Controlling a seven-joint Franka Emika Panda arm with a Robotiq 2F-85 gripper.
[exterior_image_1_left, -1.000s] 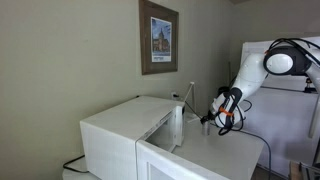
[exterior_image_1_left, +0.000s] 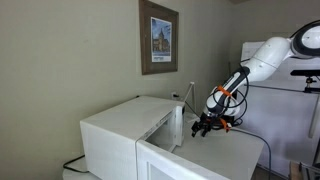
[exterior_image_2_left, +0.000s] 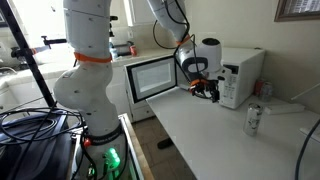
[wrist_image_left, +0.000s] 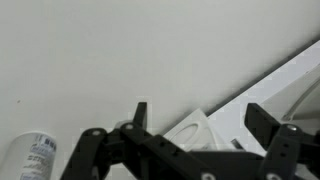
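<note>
My gripper is open, its two dark fingers far apart with nothing held between them. In exterior view 2 the gripper (exterior_image_2_left: 212, 96) hangs over the white table, in front of a white microwave (exterior_image_2_left: 258, 62). A pale can-like cylinder (exterior_image_2_left: 252, 120) stands upright to its right, apart from it. The wrist view has a white cylinder (wrist_image_left: 28, 158) with printed text at lower left, outside the fingers. In exterior view 1 the microwave (exterior_image_1_left: 130, 112) has its door (exterior_image_1_left: 165, 165) swung open, and the gripper (exterior_image_1_left: 203, 129) is beyond it.
A cable (exterior_image_2_left: 302, 150) lies along the table's right side. Small items stand by the back wall near the microwave. The middle and front of the white tabletop (exterior_image_2_left: 205, 145) are clear. A framed picture (exterior_image_1_left: 159, 38) hangs on the wall.
In exterior view 1 the arm has swung left, towards the microwave, and its gripper now sits closer to the open door. The microwave and its door look unmoved.
</note>
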